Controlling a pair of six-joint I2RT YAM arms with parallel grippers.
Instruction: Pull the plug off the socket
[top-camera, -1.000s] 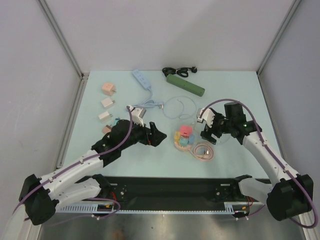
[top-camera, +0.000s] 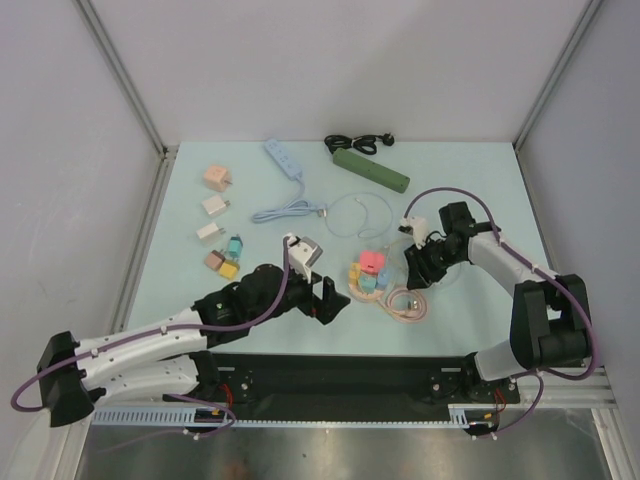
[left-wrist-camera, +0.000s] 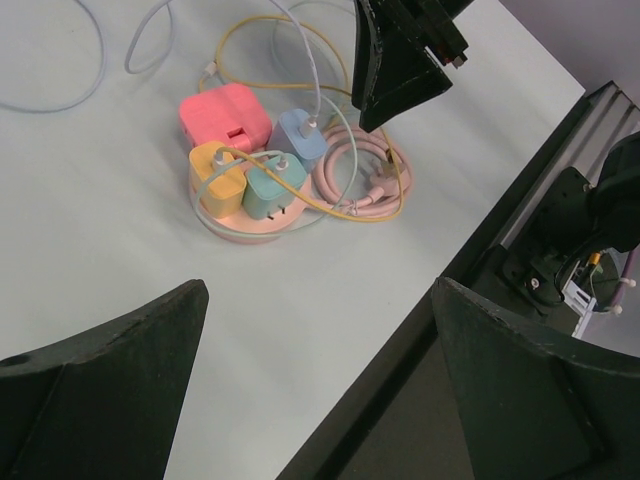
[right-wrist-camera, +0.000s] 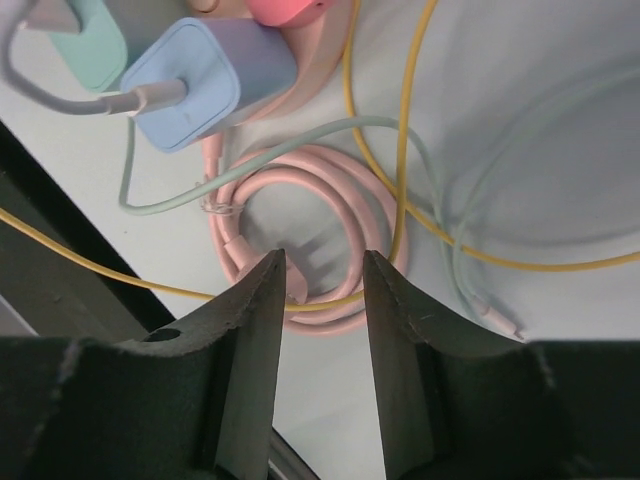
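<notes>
The pink round socket (left-wrist-camera: 242, 226) carries a red plug (left-wrist-camera: 218, 115), a yellow plug (left-wrist-camera: 214, 188), a teal plug (left-wrist-camera: 272, 192) and a blue plug (left-wrist-camera: 303, 145). Cables run from the yellow, teal and blue ones. To the socket's left in the top view, toward the front edge, my left gripper (top-camera: 335, 301) is open and empty. My right gripper is part open over the coiled pink cord (right-wrist-camera: 345, 195), right of the socket in the top view. A yellow cable (right-wrist-camera: 330, 304) crosses the view behind its gap; the blue plug (right-wrist-camera: 230, 75) lies up and left of its fingers.
Loose plugs (top-camera: 216, 177) lie along the left side of the table. A light-blue power strip (top-camera: 282, 157), a green bar (top-camera: 371, 170) and a black coiled cable (top-camera: 358, 143) are at the back. Thin cables surround the socket; the right edge is clear.
My left gripper has moved right and toward the front edge. The right gripper has shifted slightly and turned, with its fingers closer together. The plugs and socket look unmoved.
</notes>
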